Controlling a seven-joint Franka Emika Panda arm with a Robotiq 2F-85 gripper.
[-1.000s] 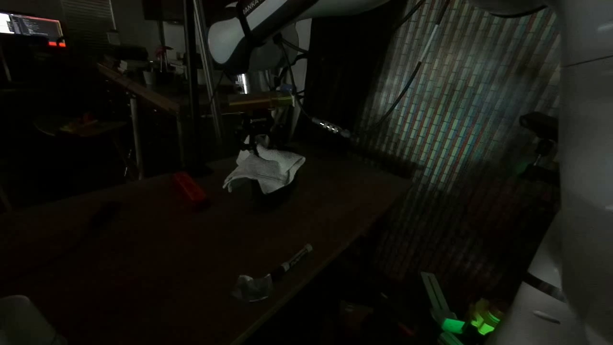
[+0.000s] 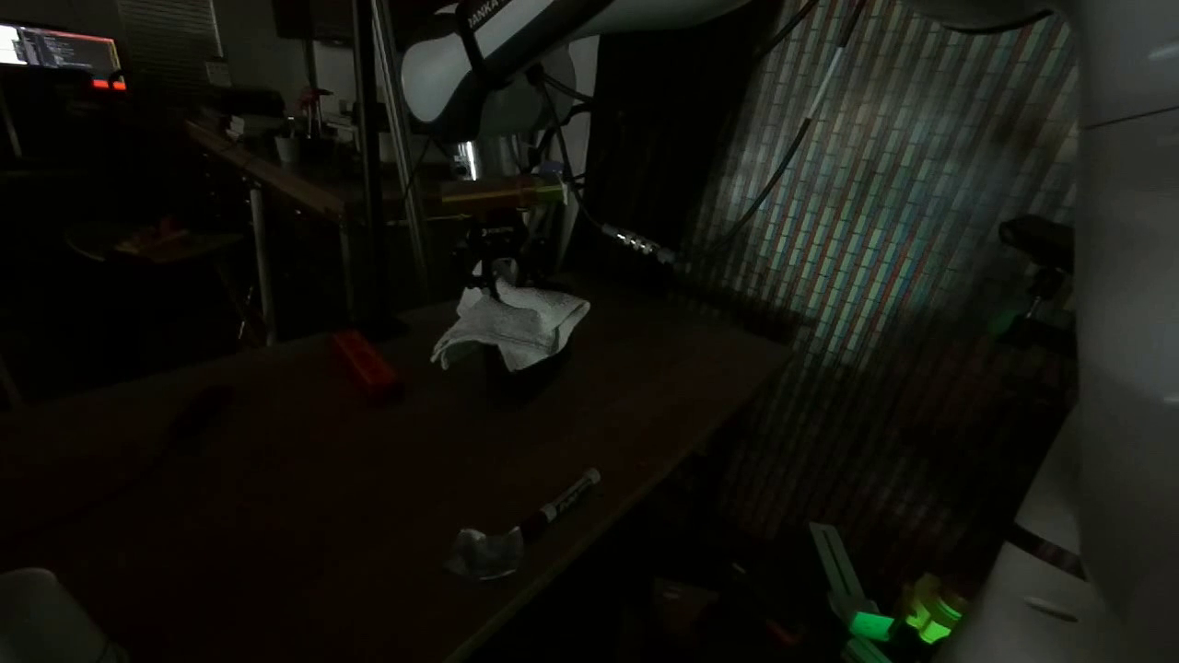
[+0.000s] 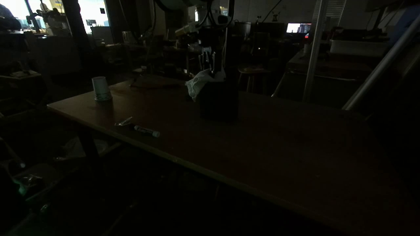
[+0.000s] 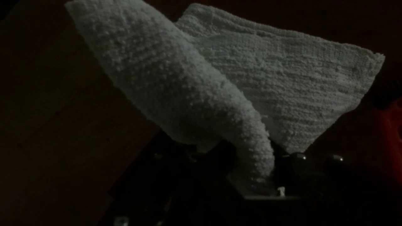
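Note:
A pale, textured cloth (image 2: 519, 320) drapes over a black box (image 3: 219, 100) on the table, its corners hanging over the sides. My gripper (image 3: 207, 65) points down at the cloth from directly above. In the wrist view, a raised fold of the cloth (image 4: 254, 162) rises between my dark fingers, which stand some way apart. Darkness hides the finger pads, so whether they grip the fold or are loose around it does not show.
A red object (image 2: 365, 365) lies on the table near the box. A marker (image 2: 569, 494) and a crumpled clear wrapper (image 2: 486, 552) are close to the edge. An upside-down cup (image 3: 101, 88) stands at the table's far left in exterior view 2.
The cloth has shifted very slightly to the right in exterior view 1. The arm and the other objects look almost unchanged.

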